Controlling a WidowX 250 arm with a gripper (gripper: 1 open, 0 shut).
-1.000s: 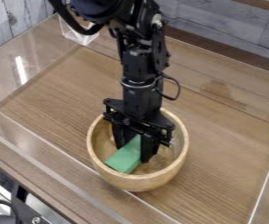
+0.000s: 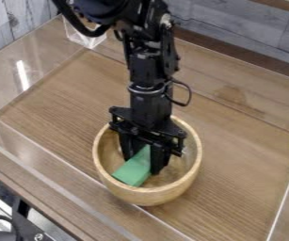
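A tan round bowl (image 2: pixel 168 185) stands on the wooden table, with a green object (image 2: pixel 134 172) inside it on the left side. The black gripper (image 2: pixel 147 147) reaches down into the bowl from above, its fingers over and around the upper end of the green object. It appears shut on that object, though its tips are partly hidden in shadow.
The wooden table (image 2: pixel 241 108) is largely bare to the left and right of the arm. A clear plastic container (image 2: pixel 87 26) sits at the back left. Cables lie off the table at the bottom left corner.
The arm and gripper have shifted very slightly; the green object and bowl look nearly the same.
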